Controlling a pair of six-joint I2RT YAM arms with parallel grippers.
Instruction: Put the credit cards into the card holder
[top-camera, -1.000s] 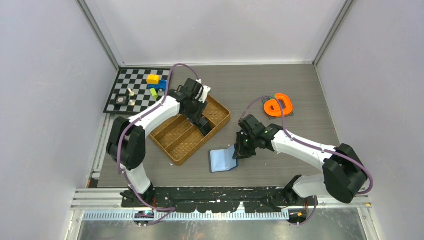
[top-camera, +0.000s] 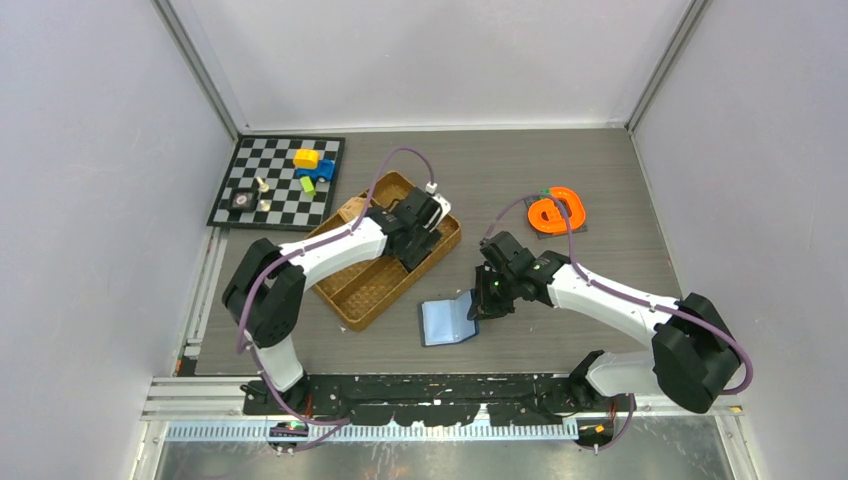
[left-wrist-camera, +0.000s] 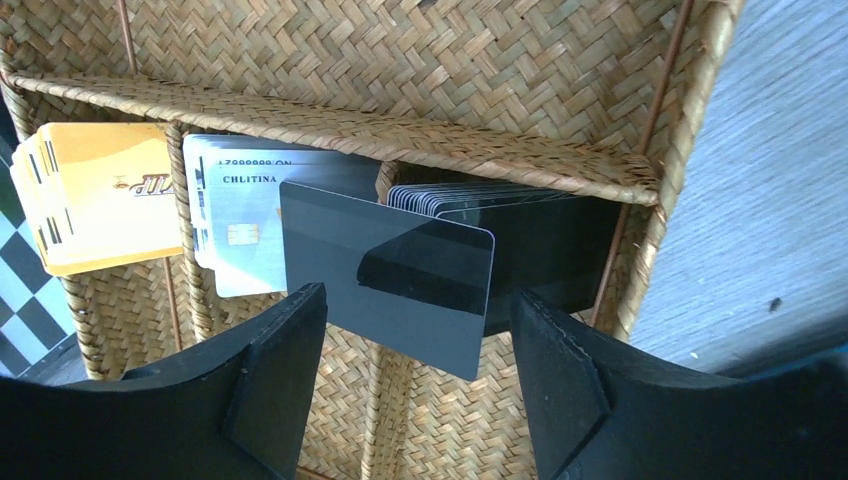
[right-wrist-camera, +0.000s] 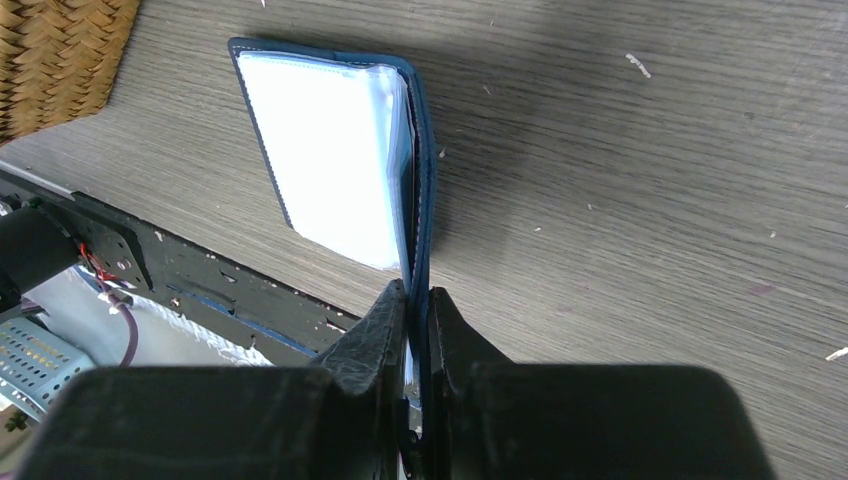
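Above the woven basket (top-camera: 360, 300) my left gripper stands open. A single dark card (left-wrist-camera: 390, 270) lies tilted across a divider, in the space between its fingers and a little ahead of them. Behind that card sits a stack of black cards (left-wrist-camera: 560, 240). Pale cards (left-wrist-camera: 235, 220) and yellow cards (left-wrist-camera: 110, 195) fill the compartments to the left. On the table lies the open card holder (right-wrist-camera: 320, 150), with clear sleeves and a dark blue cover. My right gripper is shut on the holder's raised cover edge.
A chessboard (top-camera: 270, 207) with small toys is at the back left. An orange toy (top-camera: 556, 211) lies at the right. Between basket and holder is a narrow strip of bare table; more free room lies behind the right arm.
My left gripper has shifted to the right and slightly toward the front over the basket. The right arm and the card holder have hardly moved.
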